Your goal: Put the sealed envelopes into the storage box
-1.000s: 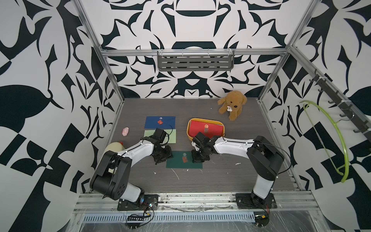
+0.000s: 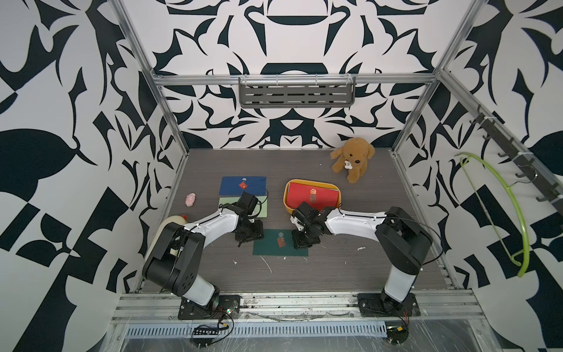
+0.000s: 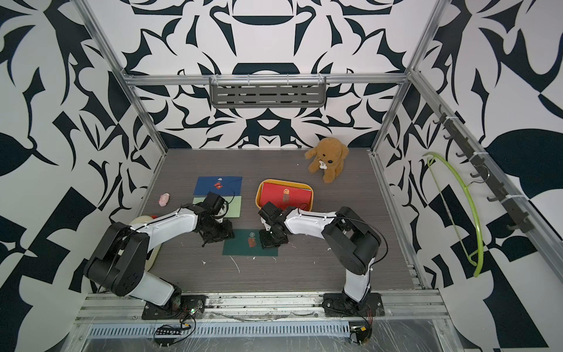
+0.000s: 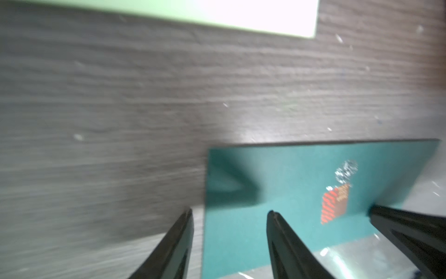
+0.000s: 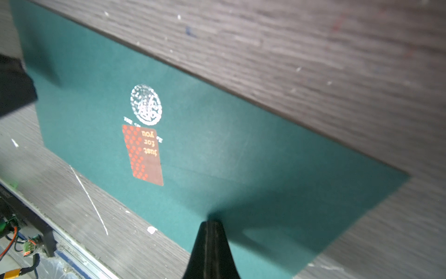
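Observation:
A dark green envelope [image 5: 269,153] lies flat on the table between my two grippers. Over its left edge stands my left gripper, open, one finger above bare table and the other above the green paper; nothing is held. My right gripper is shut with its tips at the envelope's right part, and no paper shows between them. In the top left view, the yellow-rimmed storage box [image 2: 285,201] stands behind the right gripper with a red envelope [image 2: 299,193] inside. A blue envelope [image 2: 231,186] and a light green envelope [image 2: 262,209] lie left of the box.
A brown plush dog [image 2: 356,155] sits at the back right. A small pink object [image 2: 190,199] is at the left, and a pale round item [image 2: 174,221] is partly behind the left arm. Open table lies right of the box.
My left gripper has shifted slightly right, onto the dark green envelope's left edge. The right gripper and that envelope have moved only a touch to the right.

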